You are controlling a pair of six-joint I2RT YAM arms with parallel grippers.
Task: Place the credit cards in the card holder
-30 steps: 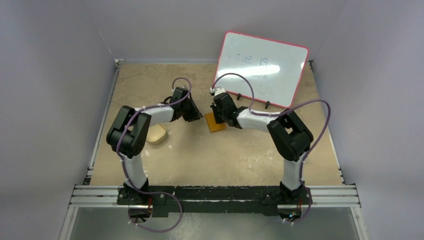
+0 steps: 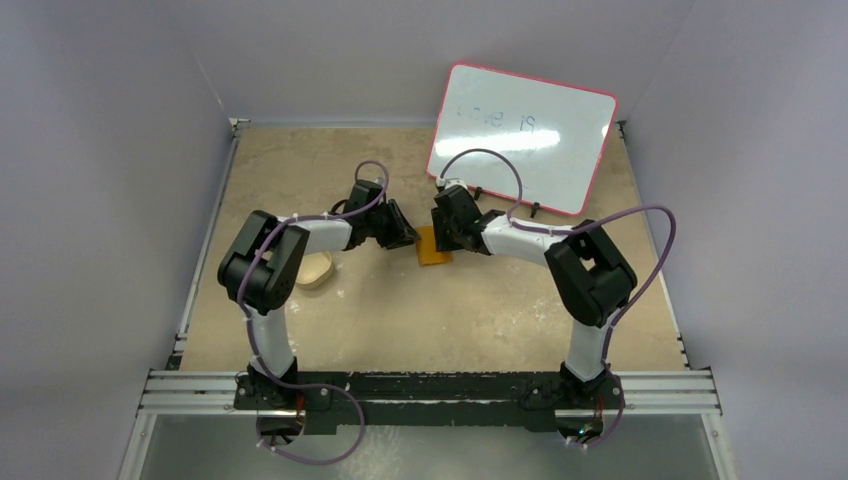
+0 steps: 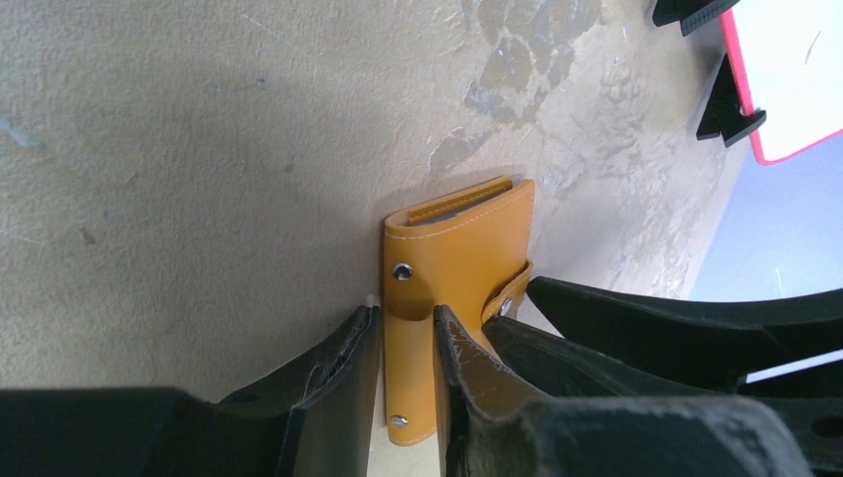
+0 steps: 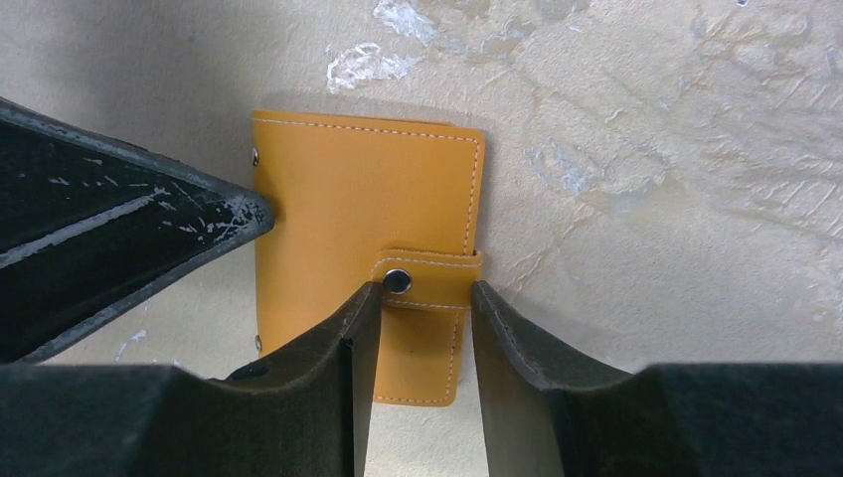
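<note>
An orange-tan leather card holder (image 2: 434, 248) lies on the table between my two grippers. In the left wrist view, a thin greyish edge shows inside the open end of the holder (image 3: 467, 224); I cannot tell how many cards are in it. My left gripper stands part open at the holder's riveted edge, which shows between its fingertips. On the opposite edge, the snap strap (image 4: 432, 278) appears between the fingertips of my open right gripper. Whether either gripper's fingers press on the leather cannot be told. No loose card is visible.
A cream bowl (image 2: 315, 270) sits at the left, partly under the left arm. Behind the right arm stands a whiteboard (image 2: 530, 130) with a red-pink frame on dark feet. The table's front middle (image 2: 430, 320) is clear.
The card holder has turned to lie straighter and shifted slightly right. My left gripper has moved right, up to its edge. My right gripper went a little right.
</note>
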